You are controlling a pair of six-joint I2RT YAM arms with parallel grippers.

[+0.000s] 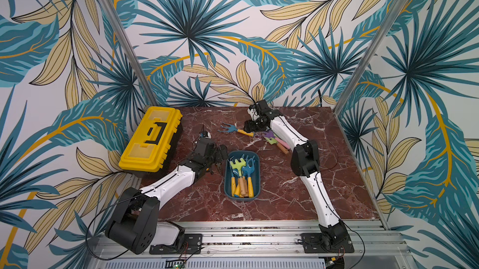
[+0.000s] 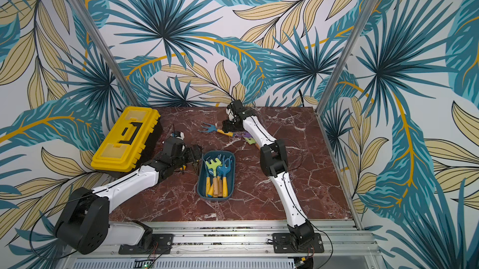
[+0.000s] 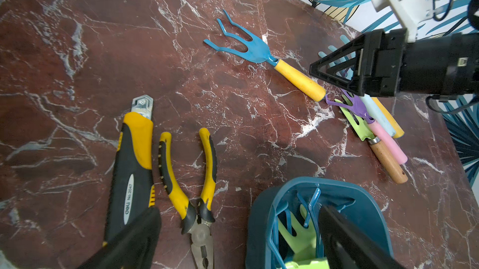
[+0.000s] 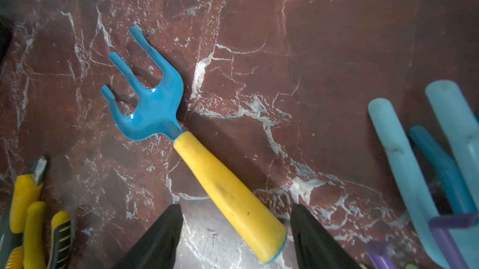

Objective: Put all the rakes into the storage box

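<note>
A blue three-pronged rake [image 4: 224,191] with a yellow handle lies flat on the marble table. My right gripper hovers over its handle end, fingers [image 4: 162,239] apart on both sides of it and not gripping. In the left wrist view the same rake [image 3: 259,54] shows at the upper middle. The dark teal storage box [image 3: 259,214] stands front-centre and holds several garden tools with green and blue heads. My left gripper is open, one finger [image 3: 349,239] over the box and nothing between its fingers.
A yellow-handled cutter [image 3: 132,169] and pliers [image 3: 192,189] lie left of the box. Right of the rake is a heap of tools with pink [image 3: 384,139] and wooden handles. A yellow toolbox [image 1: 151,139] fills the back left.
</note>
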